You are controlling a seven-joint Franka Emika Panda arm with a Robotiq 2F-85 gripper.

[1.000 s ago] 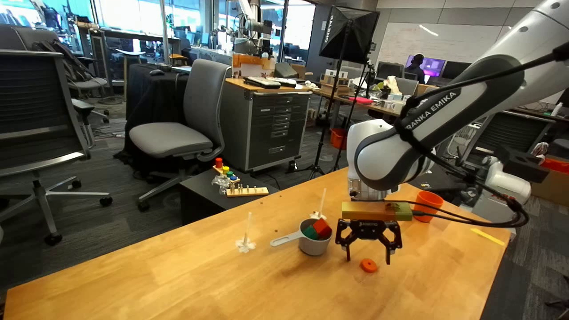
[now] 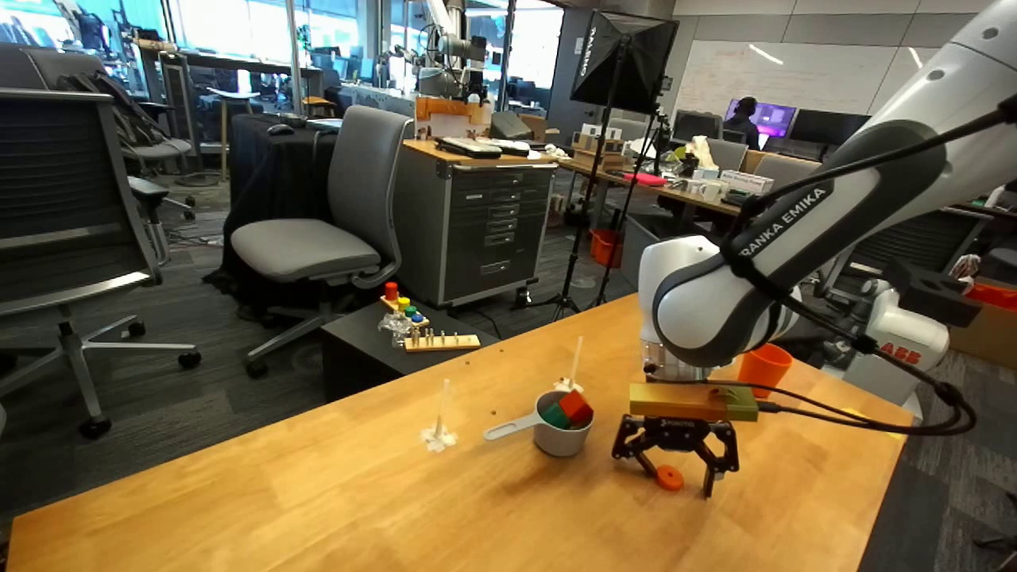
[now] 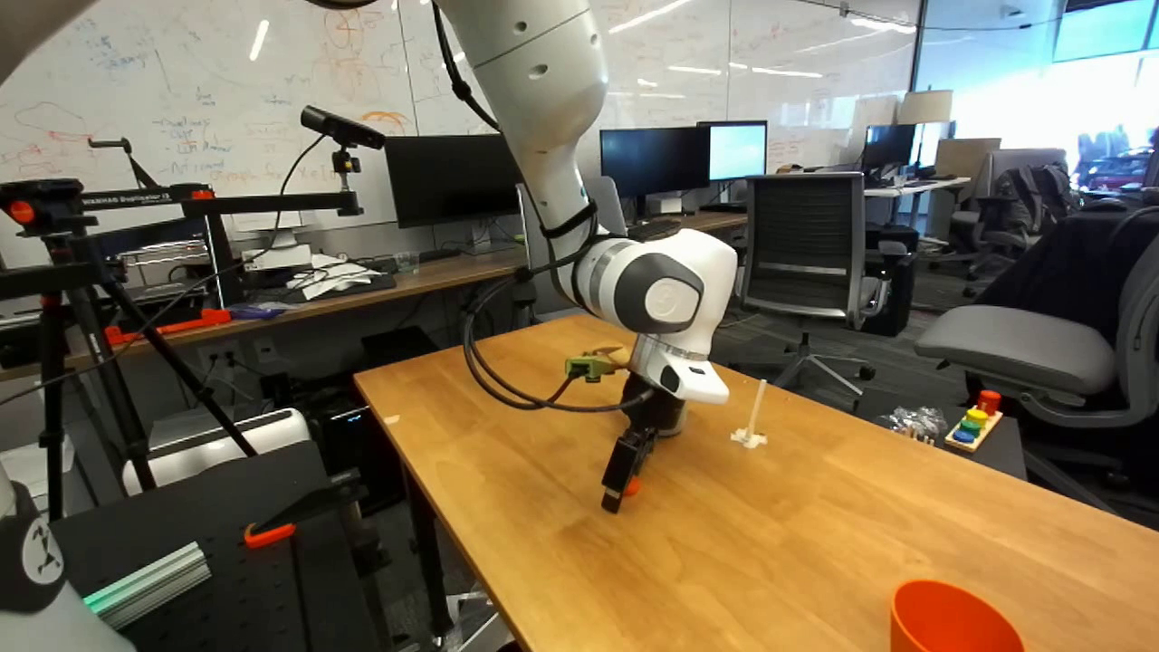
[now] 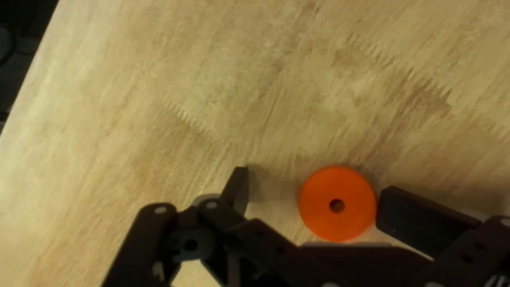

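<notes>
An orange disc [image 4: 337, 221] with a small centre hole lies flat on the wooden table. My gripper is low over the table and part open, its fingers on either side of the disc. The right finger [image 4: 420, 221] in the wrist view is at the disc's edge, seemingly touching it; a strip of bare wood separates the disc from the left finger [image 4: 237, 189]. In exterior view 1 the orange disc [image 2: 670, 477] shows between the fingers of the gripper [image 2: 682, 483]. Exterior view 2 shows only a sliver of the disc [image 3: 632, 487] behind a finger.
A grey measuring cup [image 2: 562, 439] holding red and green blocks stands beside the gripper, its handle pointing away. Two thin upright sticks [image 2: 443, 410] are fixed to the table. An orange cup [image 2: 765, 366] stands behind the arm. The table's near part is clear.
My gripper has come down and slightly right in exterior view 1, so its fingers now flank the orange disc. The disc has shifted slightly to the right, and the fingers look a little narrower.
</notes>
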